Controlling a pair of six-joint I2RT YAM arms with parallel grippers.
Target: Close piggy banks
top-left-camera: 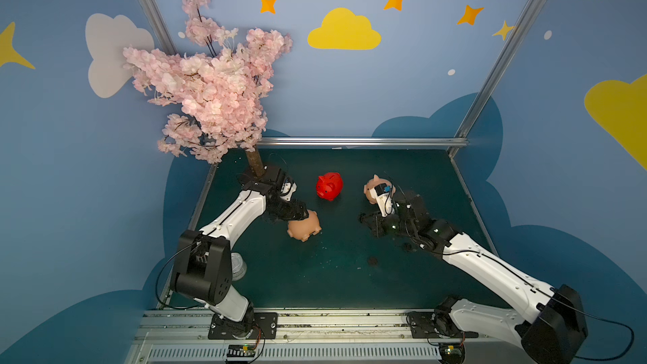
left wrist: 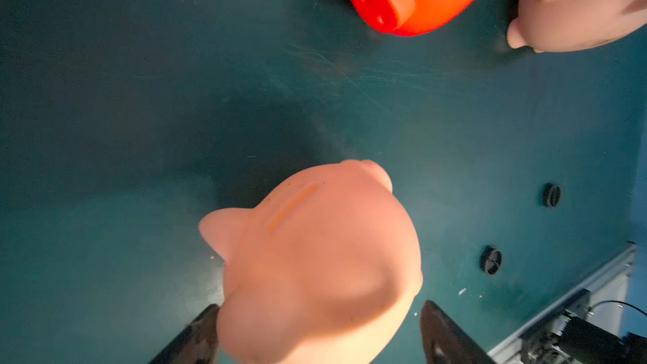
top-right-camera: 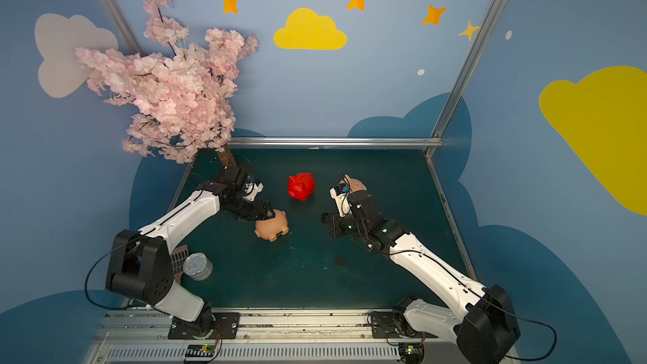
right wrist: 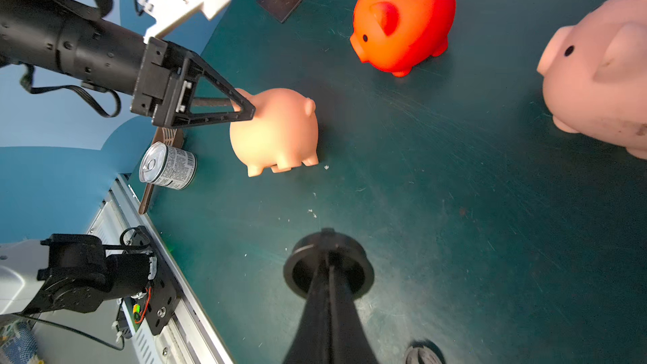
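Note:
A peach piggy bank [top-left-camera: 304, 226] lies on the dark green table [top-left-camera: 350, 276], my left gripper over it with its fingers apart on either side. A red piggy bank [top-left-camera: 329, 186] stands behind it, a pale pink one [right wrist: 599, 81] to the right. My right gripper is shut on a black round plug [right wrist: 357, 263], held in the air right of the peach bank. Two more black plugs [left wrist: 491, 260] lie loose on the table.
A blossom tree [top-right-camera: 161, 94] stands at the back left. A can [top-right-camera: 197, 265] and a slotted wooden utensil [top-right-camera: 179, 256] lie at the front left, beside my left arm. The middle front of the table is fairly clear.

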